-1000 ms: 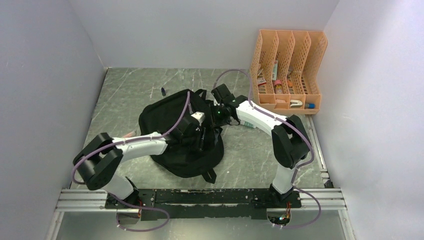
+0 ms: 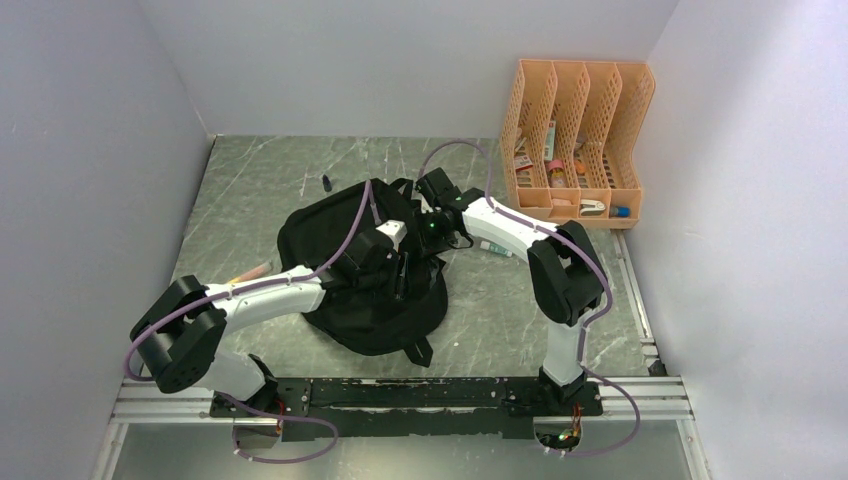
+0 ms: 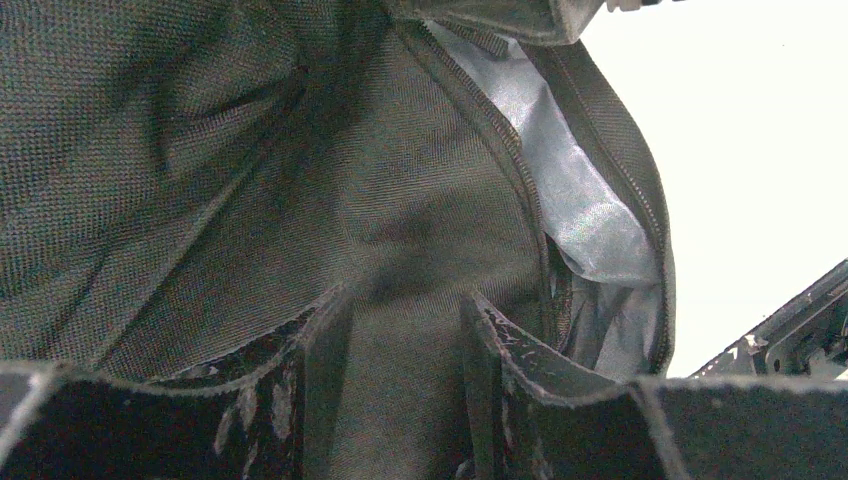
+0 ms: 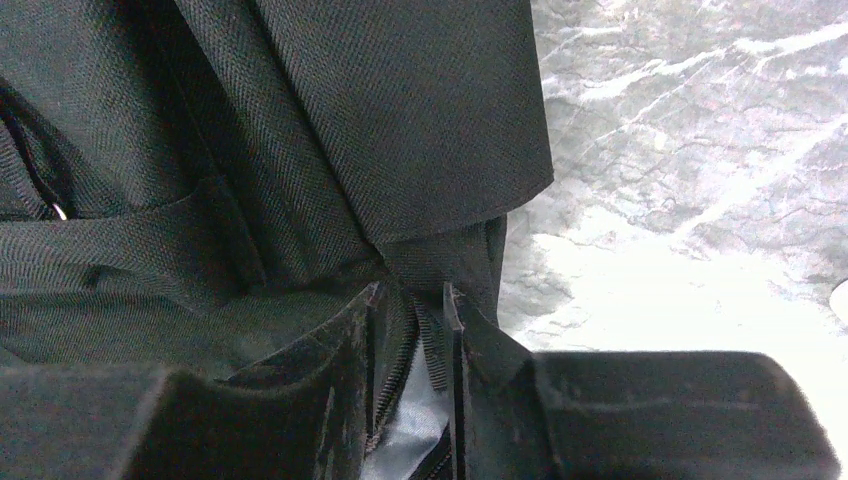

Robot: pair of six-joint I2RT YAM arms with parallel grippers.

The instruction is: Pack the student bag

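The black bag (image 2: 330, 235) lies on the marbled table, with both arms reaching over its right side. In the left wrist view, my left gripper is partly open above dark fabric. To the right of its fingers, the bag's zip (image 3: 515, 150) stands parted, with a silvery lining (image 3: 590, 200) showing. My right gripper is partly open at the bag's edge; a strap end, a zip and some lining (image 4: 412, 425) show in the gap between its fingers. Neither view shows fabric clearly clamped. The bag's contents are hidden.
An orange divided rack (image 2: 580, 130) with several small supplies stands at the back right. A whitish-teal item (image 2: 495, 248) lies beside the right forearm, a small dark item (image 2: 326, 183) behind the bag. The table's right front is clear.
Compared with a second ago, both arms have shifted slightly left, the left elbow most plainly.
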